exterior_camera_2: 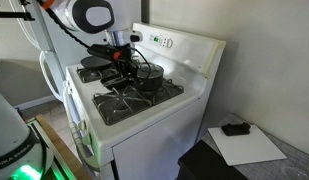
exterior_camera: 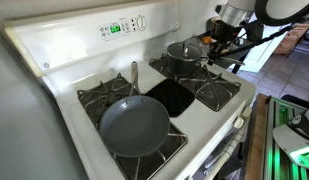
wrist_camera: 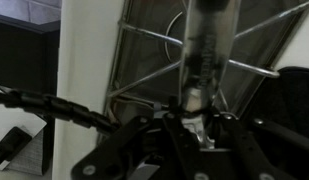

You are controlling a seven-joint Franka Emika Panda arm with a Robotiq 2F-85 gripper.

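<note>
A dark saucepan [exterior_camera: 182, 58] is over the back-right part of the stove in exterior view 1; exterior view 2 shows the same saucepan [exterior_camera_2: 150, 76] beside the arm. Its long handle [wrist_camera: 208, 48] fills the middle of the wrist view. My gripper is shut on that handle, near the lower middle of the wrist view. From outside, the gripper [exterior_camera: 214, 56] appears as a dark shape at the pan's right side. Whether the pan's base touches the grate is hard to tell.
A grey frying pan [exterior_camera: 134, 125] rests on the left burners, its handle toward the back panel. Between the burner sets lies a black flat panel [exterior_camera: 173, 97]. The front-right grate [exterior_camera: 216, 92] is bare. Behind rises the control panel [exterior_camera: 94, 35].
</note>
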